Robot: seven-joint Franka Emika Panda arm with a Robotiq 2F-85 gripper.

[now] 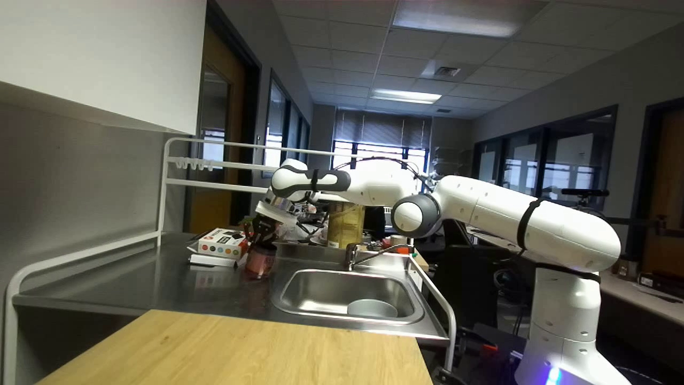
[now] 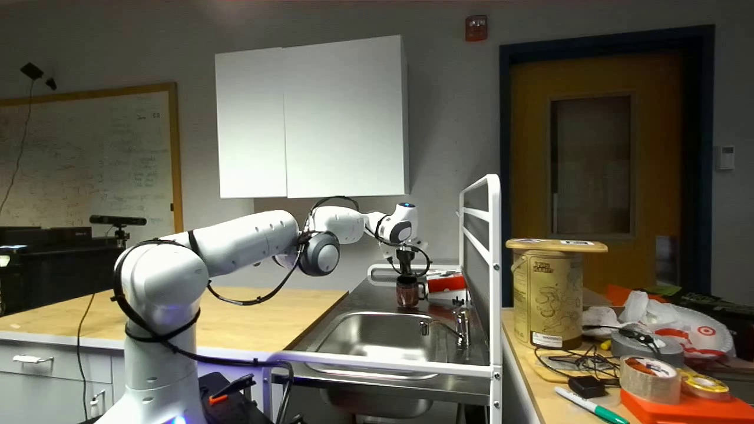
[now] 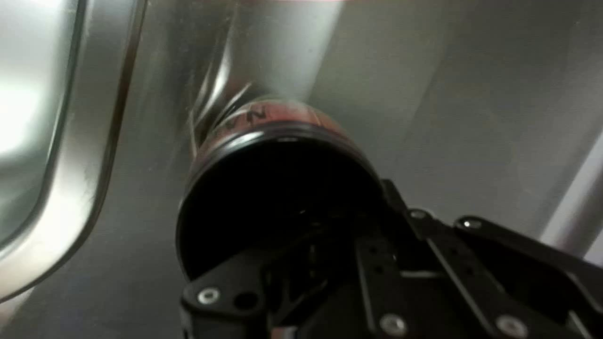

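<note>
A reddish mug (image 1: 259, 262) with a dark inside is at the steel counter left of the sink in exterior view 1. My gripper (image 1: 263, 238) points down into it and is shut on its wall. In exterior view 2 the same mug (image 2: 407, 292) hangs below my gripper (image 2: 404, 272), its handle to the right. The wrist view looks into the mug's (image 3: 265, 116) black opening, with lettering on its outer side. My fingers (image 3: 373, 248) reach over the near rim; their tips are lost in the dark. Whether the base touches the counter I cannot tell.
The sink (image 1: 301, 308) lies right of the mug, with a round grey item (image 1: 372, 308) in it and a faucet (image 1: 350, 256) behind. A white-and-red box (image 1: 221, 245) sits left of the mug. Bare counter (image 1: 128, 282) extends further left.
</note>
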